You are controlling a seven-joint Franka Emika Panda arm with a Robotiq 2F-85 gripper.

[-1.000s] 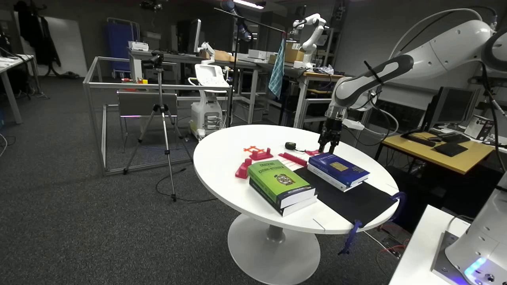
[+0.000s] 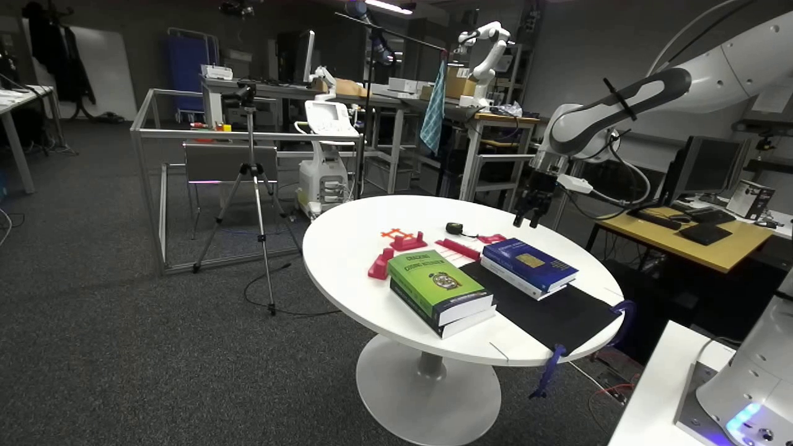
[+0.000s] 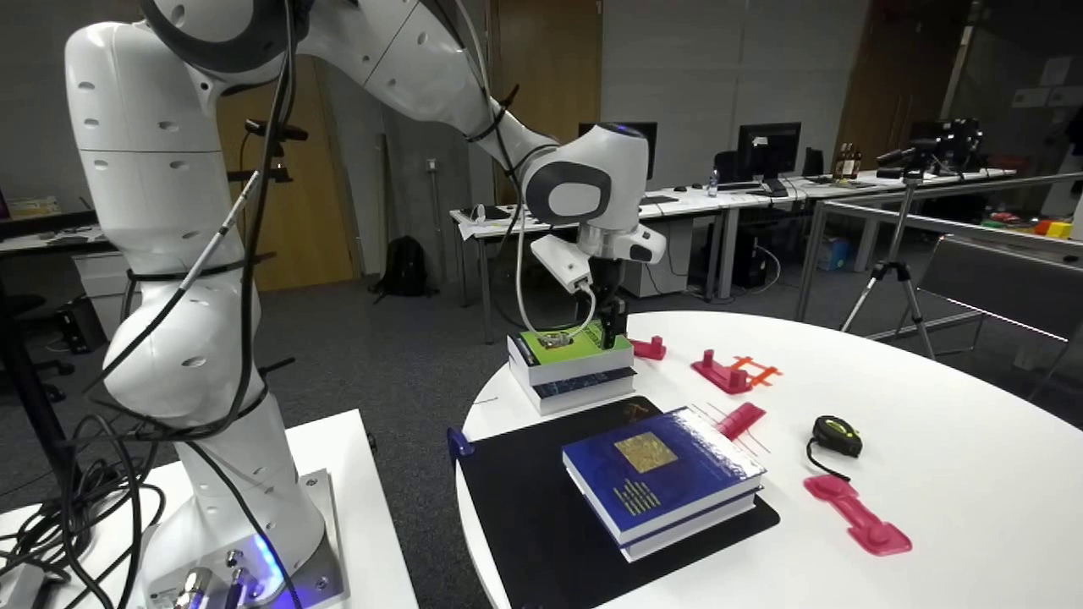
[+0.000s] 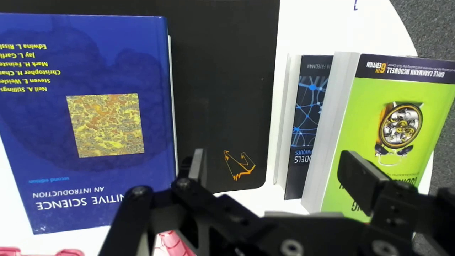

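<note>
My gripper (image 2: 526, 220) is open and empty, held above the table. In the wrist view its fingers (image 4: 357, 177) are spread wide, one over the green book's image and the other near the blue book's edge. A blue hardcover (image 3: 650, 467) lies on top of another book, partly on a black mat (image 3: 518, 507). The green book (image 2: 438, 282) rests on a dark-covered book (image 4: 309, 115) in a second stack. Exterior view 2 shows the gripper in front of the green book in the image, clear of the blue stack.
Pink-red printed parts (image 3: 722, 372), an orange lattice piece (image 3: 754, 371) and a tape measure (image 3: 838, 436) lie on the round white table (image 2: 357, 238). Purple clamps (image 2: 548, 371) grip its edge by the mat. The table's far side in exterior view 1 holds the pink-red parts, the orange lattice piece and the tape measure.
In exterior view 1 my gripper has moved to the right and slightly up, away from the blue book's back corner. The books and other table objects have stayed in place.
</note>
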